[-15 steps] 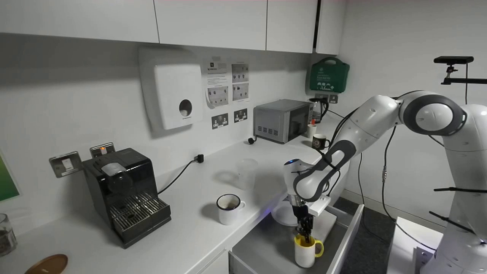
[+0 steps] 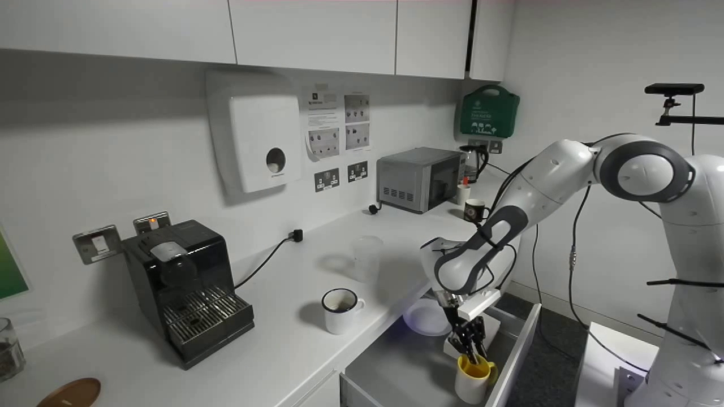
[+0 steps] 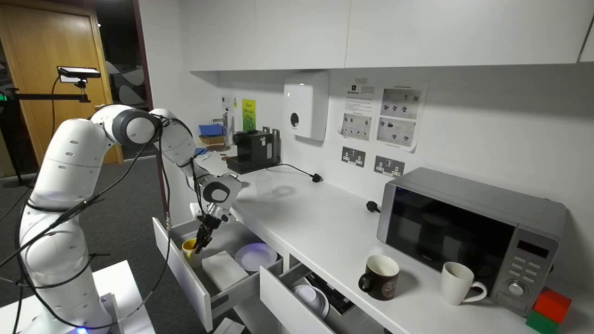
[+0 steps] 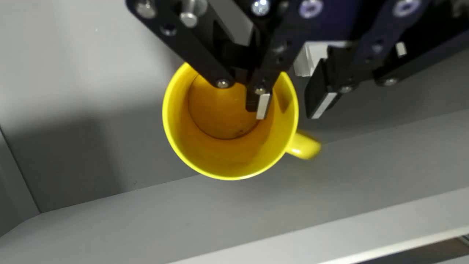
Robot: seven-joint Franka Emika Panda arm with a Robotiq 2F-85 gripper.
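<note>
A white mug with a yellow inside (image 2: 469, 388) stands in the open drawer (image 2: 407, 363), close to the drawer's front panel. From above, in the wrist view, the yellow mug (image 4: 228, 165) shows its empty-looking inside, with its handle pointing to the right. My gripper straddles the rim near the handle: one finger (image 4: 263, 105) is inside the mug, the other finger (image 4: 323, 105) outside. The fingers stand part open, with visible gaps to the mug's wall. In exterior view 2 the mug (image 3: 190, 257) is partly hidden by my gripper (image 3: 197, 249).
A white box (image 3: 223, 270) and a round plate (image 3: 256, 257) share the drawer. Another drawer (image 3: 289, 303) stands open beside it, with dishes inside. On the counter are a white mug (image 2: 339, 320), a coffee machine (image 2: 186, 291) and a microwave (image 2: 417, 180).
The mug has shifted towards the drawer's front panel, and its handle has turned. My gripper has moved the same way and now tilts more.
</note>
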